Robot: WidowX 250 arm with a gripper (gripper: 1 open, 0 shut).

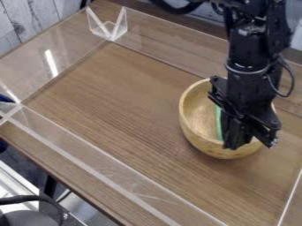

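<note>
My black gripper (236,136) is lowered into a round tan bowl (193,115) on the right side of the wooden table. Behind the gripper, partly hidden, a green object (218,122) shows inside the bowl. The fingertips are dark and overlap the green object in view, so I cannot see whether anything is between them.
The wooden table (106,106) is mostly clear to the left and front. A clear plastic holder (108,26) stands at the back left. The table's left edge runs diagonally at the lower left.
</note>
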